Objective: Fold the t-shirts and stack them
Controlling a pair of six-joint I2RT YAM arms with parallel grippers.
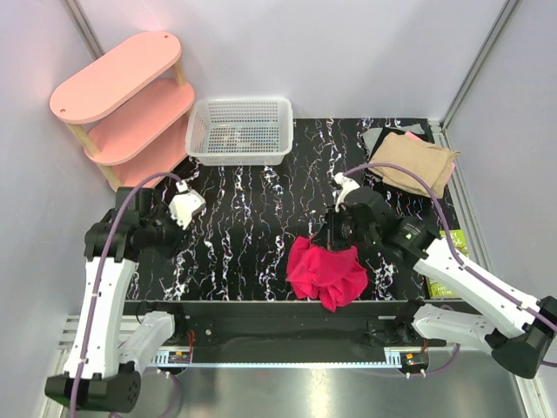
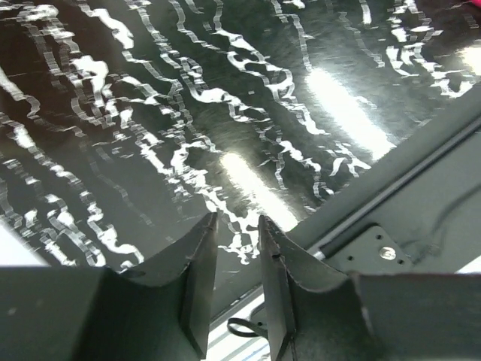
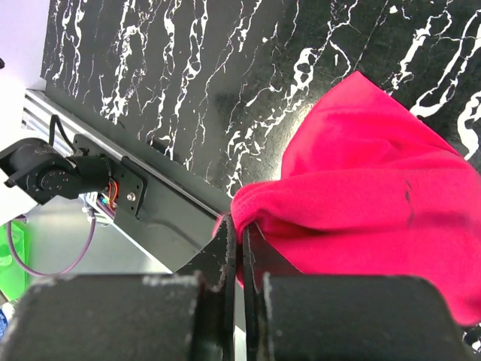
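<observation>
A bright red shirt (image 1: 326, 275) hangs bunched from my right gripper (image 1: 324, 237) near the front of the table. In the right wrist view the shut fingers pinch an edge of the red cloth (image 3: 361, 203), which spreads away to the right. Over the left part of the table is my left gripper; its fingertips stand a little apart with only bare tabletop beneath. A stack of folded shirts, a tan one (image 1: 413, 164) on top, lies at the back right.
At the back stands an empty white basket (image 1: 239, 131), beside pink shelves (image 1: 122, 78) on the left. A green book (image 1: 446, 274) lies at the right edge, partly behind the right arm. The middle of the table is clear.
</observation>
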